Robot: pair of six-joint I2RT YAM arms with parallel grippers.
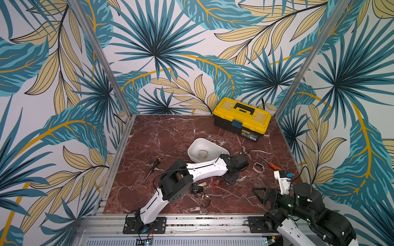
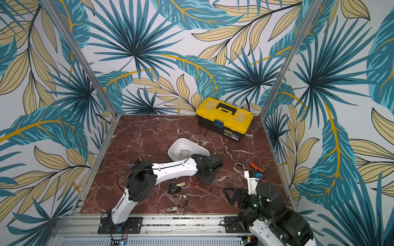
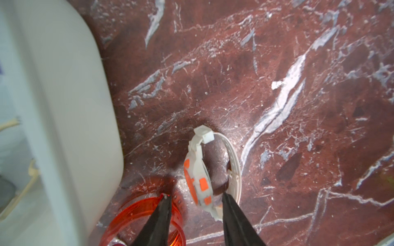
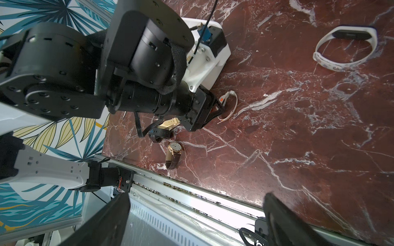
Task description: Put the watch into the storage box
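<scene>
My left gripper hangs part open just over a white band watch with orange patches [image 3: 201, 180], its fingers at the band's near end, not visibly closed on it. A white storage box [image 1: 197, 143] stands beside it, holding a pale band. A white smartwatch [image 4: 353, 34] lies to the right; a gold watch [image 4: 175, 149] and a dark watch [image 1: 196, 188] lie near the front. My right gripper [image 1: 260, 193] stands open and empty at the front right.
A yellow toolbox [image 1: 242, 116] is at the back right. An orange screwdriver [image 1: 274, 166] and a dark screwdriver [image 1: 155, 164] lie at either side. A red ring-shaped item [image 3: 131, 209] lies beside the left gripper.
</scene>
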